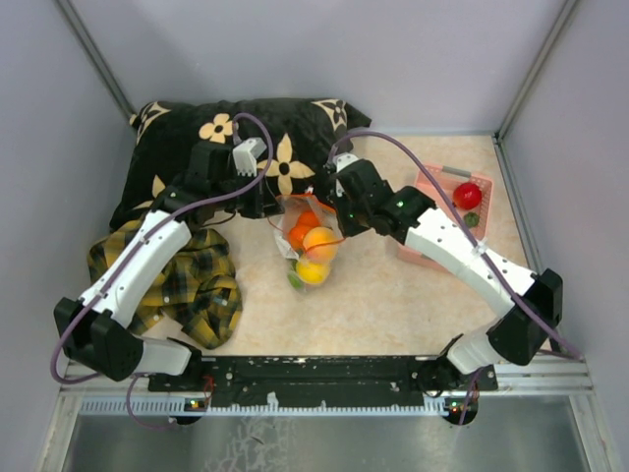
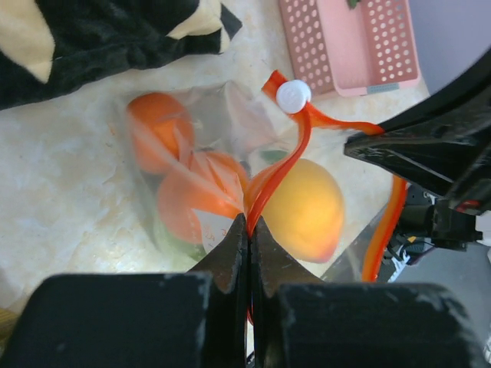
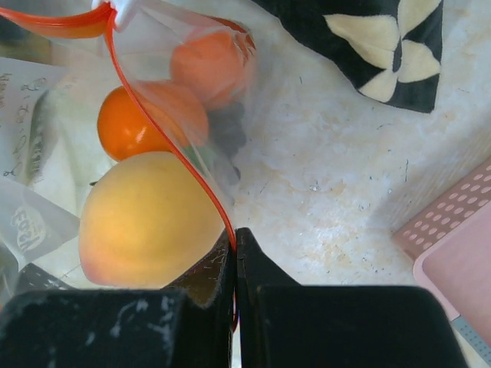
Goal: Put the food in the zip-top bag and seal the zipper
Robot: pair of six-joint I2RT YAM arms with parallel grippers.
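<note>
The clear zip top bag (image 1: 286,243) hangs between my two grippers, its orange-red zipper rim (image 2: 280,170) spread open. My left gripper is shut on one side of that rim, and my right gripper is shut on the opposite side. Inside the bag are a big yellow-orange fruit (image 3: 146,222), orange fruits (image 3: 149,119), a yellow piece (image 1: 313,271) low down and something green (image 1: 295,279). A white slider (image 2: 293,96) sits at the rim's far end. From above, the arms partly hide both fingertips.
At the right stands a pink basket (image 1: 425,193) holding a red tomato (image 1: 467,196) and a green piece. A black flowered cushion (image 1: 177,133) lies at the back, and a plaid cloth (image 1: 197,295) at the left. Bare tabletop lies in front of the bag.
</note>
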